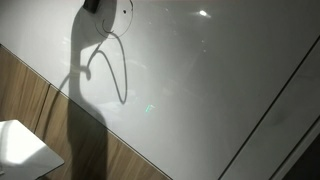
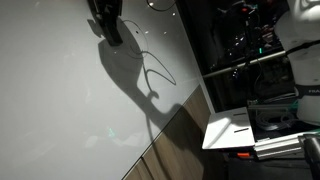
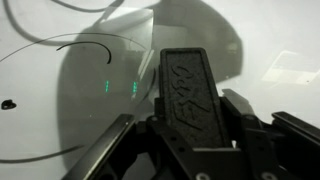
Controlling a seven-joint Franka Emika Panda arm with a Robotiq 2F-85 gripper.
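Note:
A black rectangular block [image 3: 192,100], like an eraser with raised script on its face, is held in my gripper; the fingers are shut on it from both sides. Beneath it spreads a glossy white board [image 1: 200,90]. Thin black lines are drawn on the board: a large curve [image 3: 35,45], a short arc [image 3: 88,44] and a dot [image 3: 8,104]. In exterior view 1 the drawing [image 1: 131,18] lies just right of my gripper, of which only a dark bit shows at the top edge. Whether the block touches the board cannot be told.
Wood-grain surface [image 1: 25,95] borders the board, with a white sheet or panel [image 1: 25,150] at lower left. Dark equipment and cables [image 2: 265,90] stand at the right in exterior view 2. Most of the board is bare.

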